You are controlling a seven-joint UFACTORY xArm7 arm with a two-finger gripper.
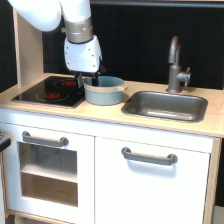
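A blue-grey pot (104, 96) stands on the wooden counter, between the stove and the sink. My gripper (88, 80) comes down from the upper left and is at the pot's left rim. Its dark fingers are small and blend together, so whether they are apart, or closed on the rim, is not clear. The near part of the pot's wall shows; its inside is mostly out of sight.
A black stove top (38, 96) with red burner rings lies left of the pot. To the right is a grey sink (140, 111) with a tall dark faucet (176, 72) behind it. The counter's front edge runs above white cabinet doors (150, 190) with grey handles.
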